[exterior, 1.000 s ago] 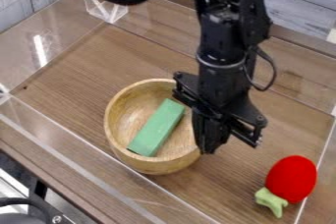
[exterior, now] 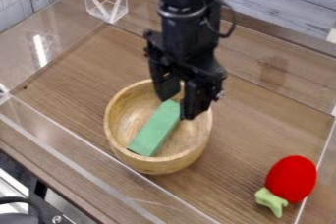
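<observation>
A wooden bowl [exterior: 132, 120] sits in the middle front of the table, with a green oblong block [exterior: 153, 130] lying in it. The black gripper [exterior: 174, 98] hangs over the bowl's back part, above and behind the block; whether anything is between its fingers cannot be made out. A red object [exterior: 292, 177] with a pale green end [exterior: 272, 197], like a radish or strawberry toy, lies at the front right, outside the bowl.
A clear wire or plastic holder [exterior: 105, 0] stands at the back left. The wooden table [exterior: 66, 90] is otherwise bare on the left and at the back right.
The gripper has moved left and back, from right of the bowl to over it. The bowl, block and red object look essentially in place.
</observation>
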